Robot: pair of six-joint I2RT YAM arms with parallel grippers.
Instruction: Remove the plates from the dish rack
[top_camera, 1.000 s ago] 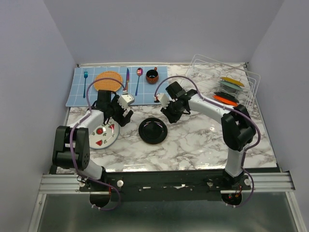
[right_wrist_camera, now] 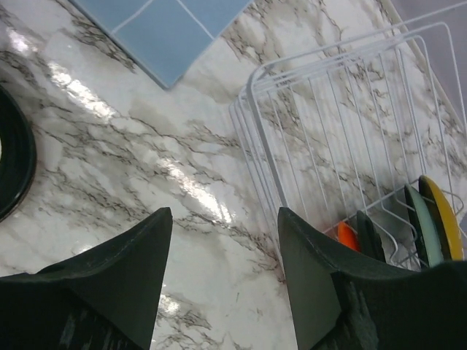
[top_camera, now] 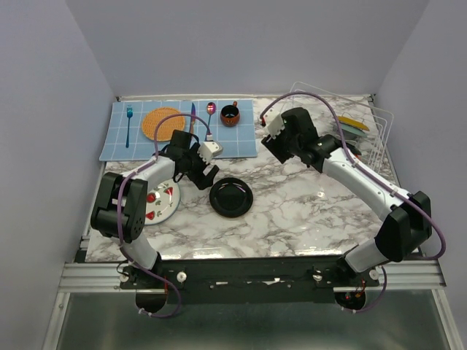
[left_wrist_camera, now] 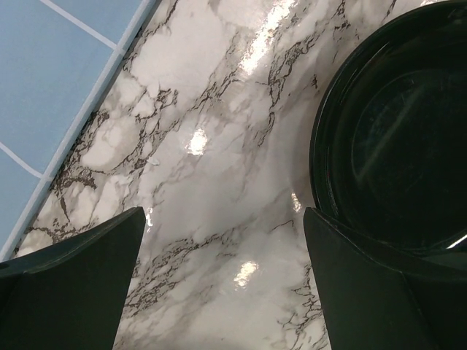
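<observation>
The wire dish rack (top_camera: 387,124) stands at the back right, holding yellow (right_wrist_camera: 446,219), pale green (right_wrist_camera: 423,230), dark and orange plates at its near right end in the right wrist view. My right gripper (top_camera: 277,142) hangs open just left of the rack, above the counter, with nothing between its fingers. A black plate (top_camera: 230,197) lies flat at the centre, and a white patterned plate (top_camera: 160,211) lies at left, partly hidden by the left arm. My left gripper (top_camera: 203,171) is open above the counter beside the black plate, holding nothing.
A blue tiled mat (top_camera: 241,138) along the back left holds a woven round mat (top_camera: 146,124), cutlery and a mug (top_camera: 230,114). The marble counter at front centre and right is clear.
My right arm has risen and moved right and back toward the rack. The left gripper has shifted slightly right, toward the back of the black plate.
</observation>
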